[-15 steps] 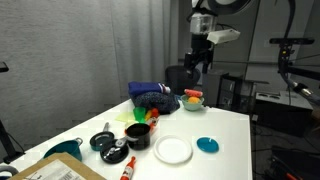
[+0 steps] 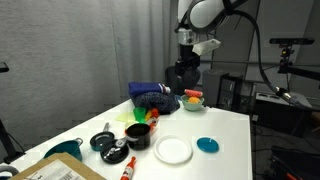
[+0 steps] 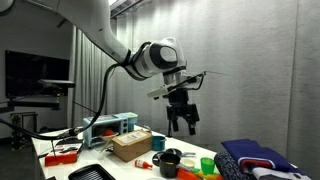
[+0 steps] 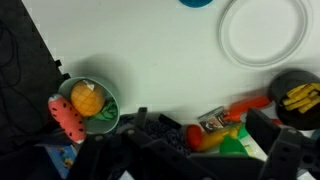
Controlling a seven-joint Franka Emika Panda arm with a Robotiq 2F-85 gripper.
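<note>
My gripper (image 2: 181, 72) hangs high above the far part of the white table, well clear of everything on it. In the wrist view its dark fingers (image 4: 143, 122) stand wide apart, so the gripper is open, with only table and objects far below between them. A green bowl (image 4: 110, 121) on the left of that view holds an orange round item (image 4: 87, 98) and a long red, watermelon-like item (image 4: 66, 118). Opposite it, a dark pot (image 4: 292, 80) contains yellow pieces (image 4: 301, 97). Red and yellow vegetable-like items (image 4: 213, 120) and a green cup (image 4: 232, 146) lie partly hidden behind the gripper.
A white plate (image 2: 173, 149) and a blue plate (image 2: 207, 145) rest on the table's near half. Pans (image 2: 115, 152), a red bottle (image 2: 128, 171) and a cardboard box (image 2: 62, 158) crowd the left. Folded dark cloth (image 2: 152, 101) sits at the back. Bare table lies around the plates.
The arm and gripper have shifted left in exterior view 1. The objects on the table have stayed in place.
</note>
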